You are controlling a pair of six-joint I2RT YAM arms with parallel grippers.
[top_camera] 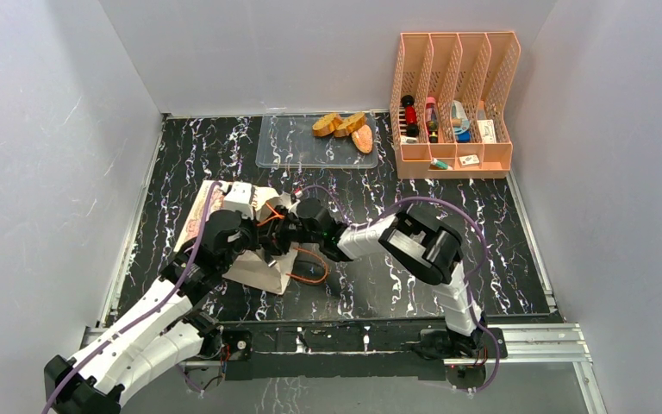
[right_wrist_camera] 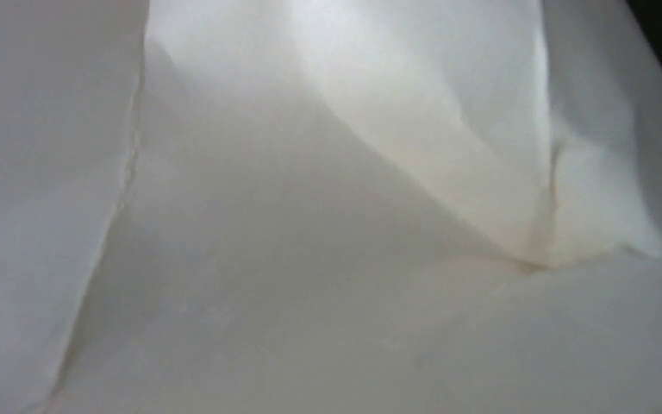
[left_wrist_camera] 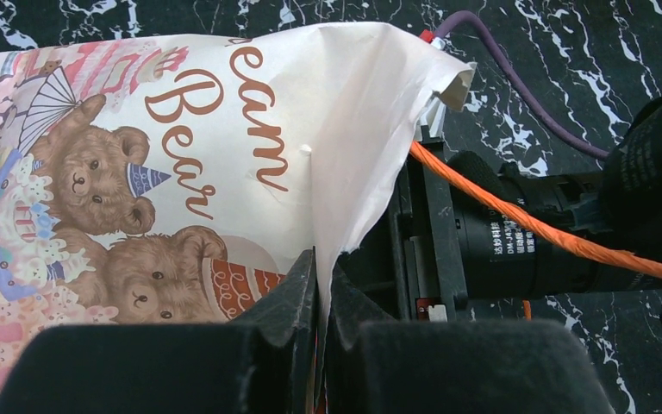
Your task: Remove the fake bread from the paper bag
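Observation:
The paper bag [top_camera: 257,274] lies on its side at the left of the marble surface, its printed bears facing the left wrist camera [left_wrist_camera: 95,190]. My left gripper is shut on the rim of its mouth, a fold of white paper pinched between the fingers. My right gripper's body [left_wrist_camera: 427,233] reaches into that mouth from the right, its fingers hidden inside. White creased paper [right_wrist_camera: 310,216] fills the right wrist view, and neither fingers nor bread show there. Several pieces of fake bread [top_camera: 362,139] rest on the clear tray [top_camera: 289,145].
At the back right stands an orange divided rack [top_camera: 457,168] holding small items. The bag's orange rope handle [left_wrist_camera: 552,237] loops beside the right gripper by the bag mouth. Bare marble lies right of the tray and below the rack.

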